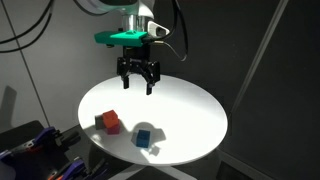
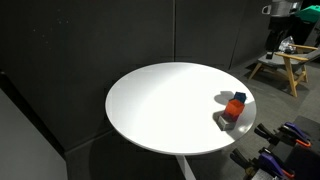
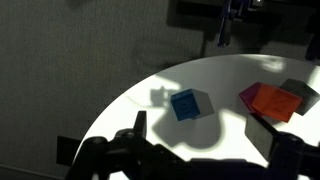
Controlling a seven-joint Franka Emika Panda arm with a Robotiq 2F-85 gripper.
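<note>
My gripper [image 1: 138, 87] hangs well above the round white table, open, its two fingers wide apart and nothing between them. Below it a small blue block [image 1: 143, 138] lies alone near the table's front edge; the wrist view has this blue block [image 3: 185, 105] between and ahead of the spread fingers. A red block [image 1: 111, 122] sits to its left, with a grey block [image 1: 99, 122] right beside it. From the second exterior view the red block [image 2: 234, 107] stands between the blue block [image 2: 240, 97] and the grey block [image 2: 225, 122].
Most of the white tabletop [image 2: 160, 95] is bare, especially toward the side away from the arm. Dark equipment and cables [image 1: 75, 170] lie off the table's near edge. A wooden chair [image 2: 290, 65] stands in the background.
</note>
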